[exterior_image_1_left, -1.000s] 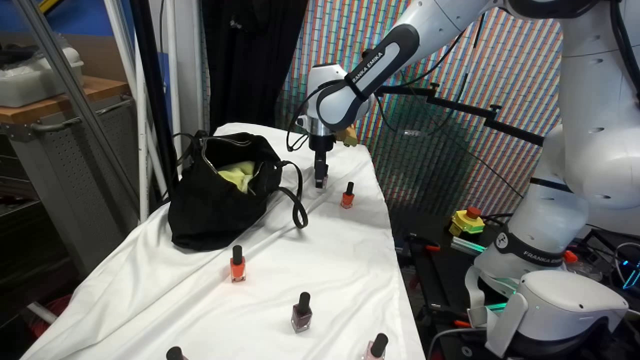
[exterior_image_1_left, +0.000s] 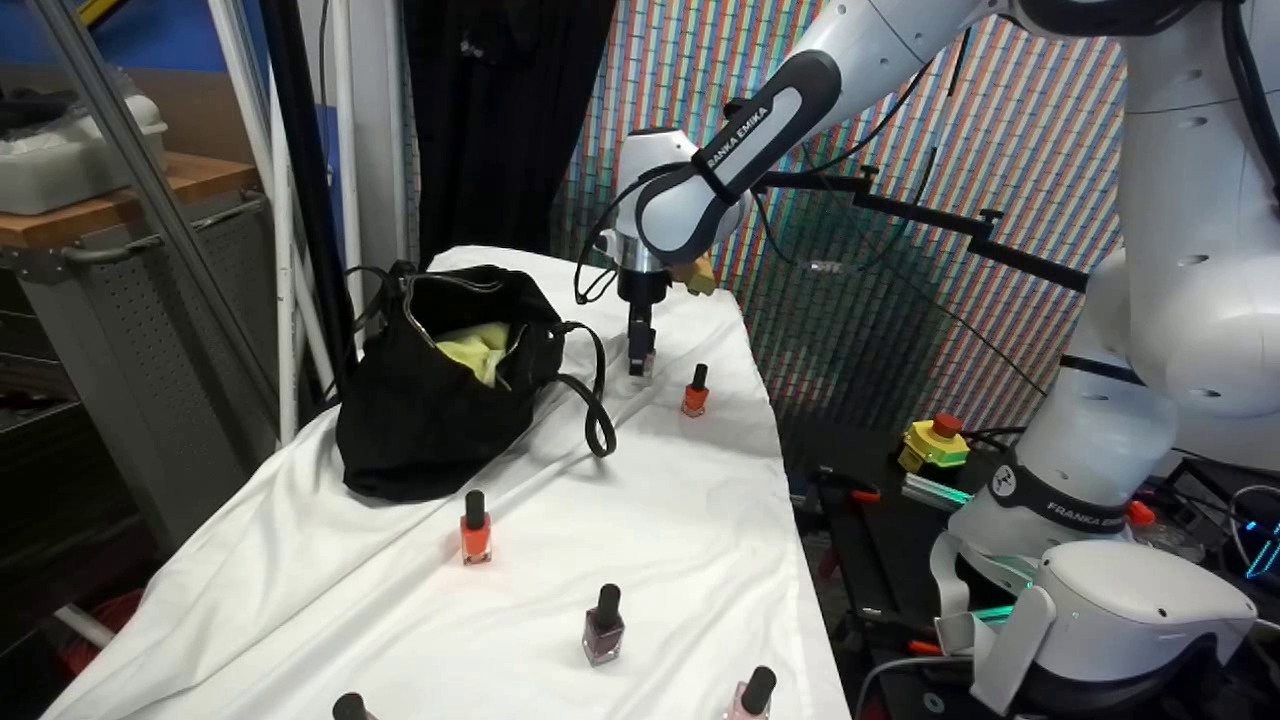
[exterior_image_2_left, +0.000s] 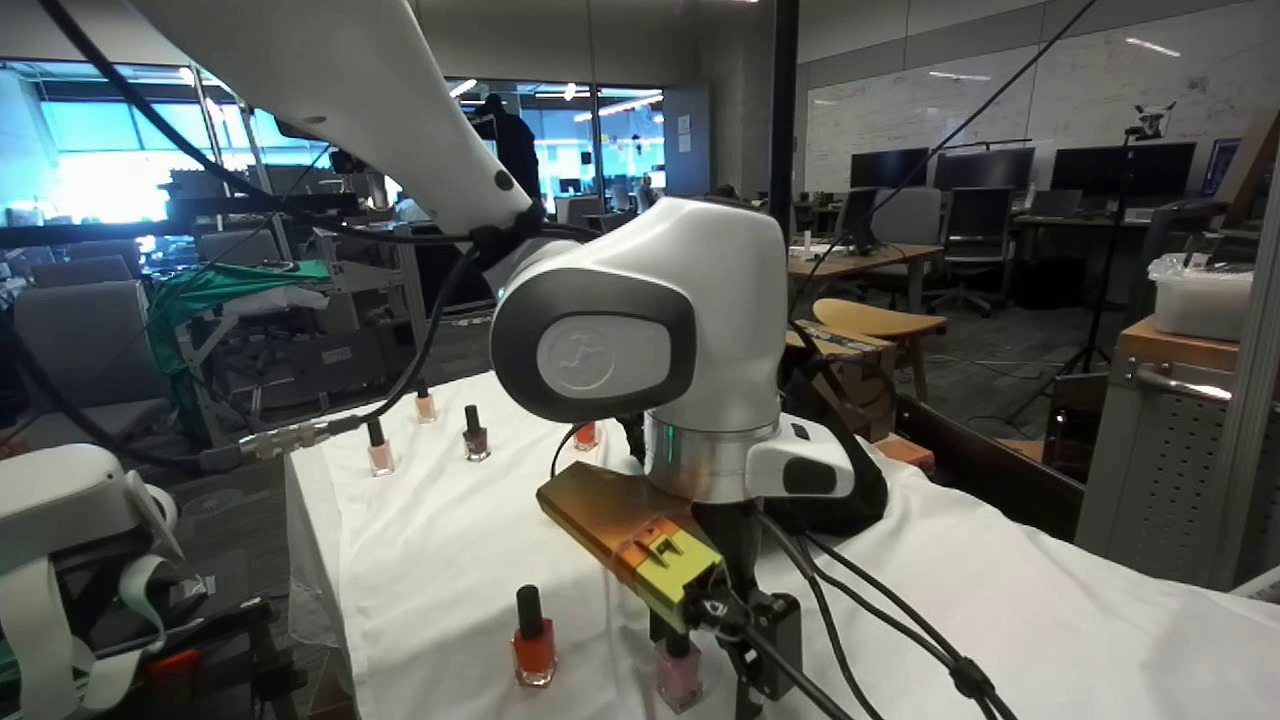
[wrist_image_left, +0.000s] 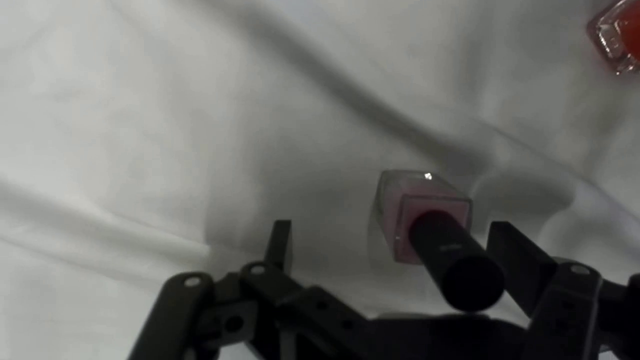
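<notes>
My gripper is open low over the white cloth at the far end of the table. A pink nail polish bottle (wrist_image_left: 405, 207) with a black cap stands upright between its fingers, much closer to the right finger (wrist_image_left: 519, 261) than to the left. A gap separates the cap from the left finger (wrist_image_left: 279, 246). In exterior view 2 the pink bottle (exterior_image_2_left: 679, 676) shows beside the gripper; in exterior view 1 the fingers mostly hide it. An orange-red bottle (exterior_image_1_left: 695, 394) stands close by.
A black bag (exterior_image_1_left: 438, 408) gapes open to one side, yellow cloth (exterior_image_1_left: 480, 348) inside. Other bottles stand toward exterior view 1's camera: a red-orange one (exterior_image_1_left: 476, 540), a dark purple one (exterior_image_1_left: 603, 636) and a pale pink one (exterior_image_1_left: 750, 702). Open cloth lies between them.
Hardly anything differs. The arm has shifted very slightly, with the gripper still by the pink bottle; the bag and other bottles stand where they were.
</notes>
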